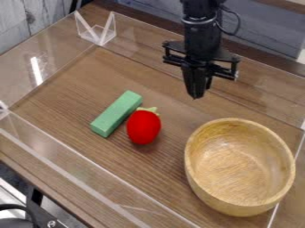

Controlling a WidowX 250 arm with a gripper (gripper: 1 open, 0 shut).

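Note:
My black gripper [197, 69] hangs over the upper middle of the wooden table, shut with nothing visible between its fingers. Below it and to the left lie a red, rounded object [143, 127] with a small pale green top and a green rectangular bar [116, 114]. A large yellow bowl [237, 164] stands at the lower right.
The table [71, 160] is bare at the far left and right around the gripper. A clear plastic piece [93, 27] sits at the upper left. Dark cables show at the lower left corner.

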